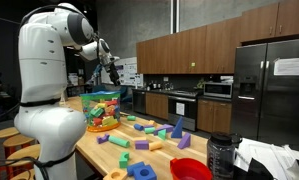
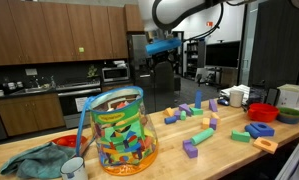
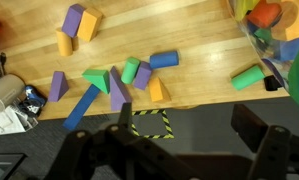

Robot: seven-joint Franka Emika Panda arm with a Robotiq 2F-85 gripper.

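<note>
My gripper (image 1: 111,73) hangs high above the table, well clear of the toy blocks. In the wrist view its two dark fingers stand far apart, so the gripper is open, with no block held between them. Below it lie a blue block (image 3: 164,59), a purple block (image 3: 142,75), an orange block (image 3: 158,91) and a green triangular block (image 3: 96,76). Apart from these, a green cylinder (image 3: 247,77) rests near the table edge. A clear round tub (image 2: 126,137) full of colourful blocks stands on the table, only partly visible at the wrist view's upper right.
A red bowl (image 1: 190,169) sits at the table's near end, close to a black canister (image 1: 221,152). Across the table are a red container (image 2: 66,145), a teal cloth (image 2: 36,162) and a white mug (image 2: 73,169). Bare wood (image 2: 174,158) shows beside the tub.
</note>
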